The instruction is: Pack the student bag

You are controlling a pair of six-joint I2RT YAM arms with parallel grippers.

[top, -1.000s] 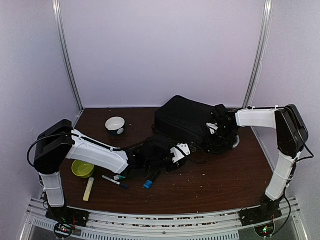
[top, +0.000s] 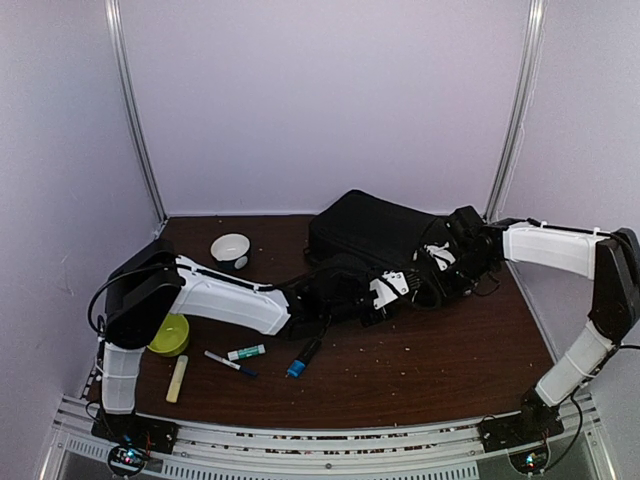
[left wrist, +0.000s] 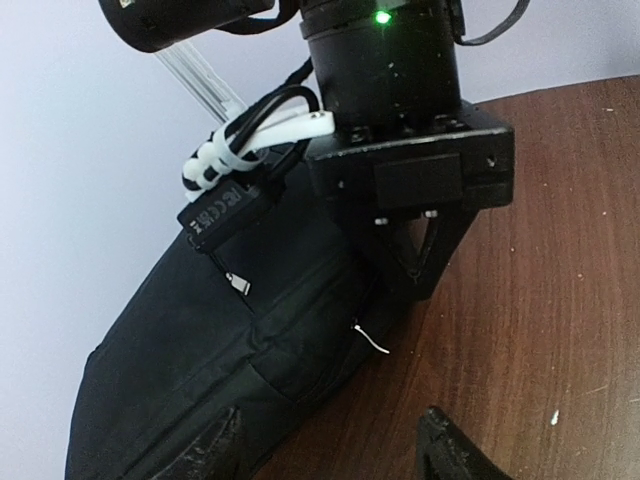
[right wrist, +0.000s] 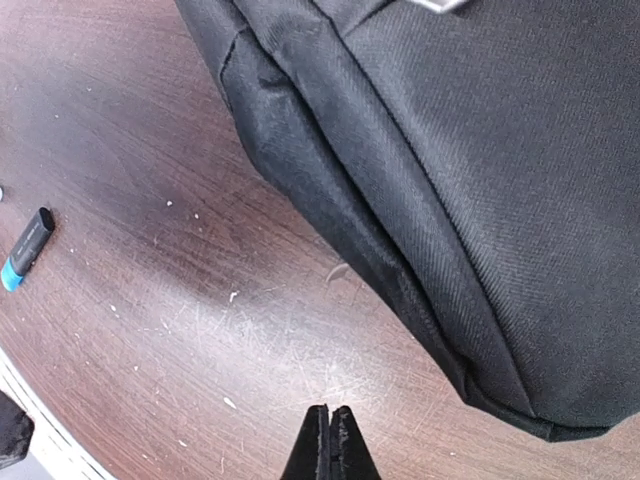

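Note:
The black student bag (top: 365, 232) lies at the back right of the table. In the right wrist view its dark fabric (right wrist: 400, 200) fills the upper right, clear of my right gripper. That gripper's fingers are together with nothing between them, wood showing around the tips. My left gripper stands open and empty, its fingers wide apart near the bag's lower edge. Ahead of it the right gripper hangs close against the bag, where a zipper pull (left wrist: 238, 284) and a thin white cord show.
On the left are a white bowl (top: 230, 248), a yellow-green bowl (top: 170, 336), a yellow stick (top: 176, 380), a blue-and-white marker (top: 230, 364), a green marker (top: 246, 352) and a blue-ended black marker (top: 296, 368). Front right is bare. Both arms meet closely beside the bag.
The fingers of my right gripper closed at the right end of the black student bag but caught none of it. My right gripper has come off the bag and shifted right in the top view. The left arm has moved right, toward it. The bag stays in about the same place.

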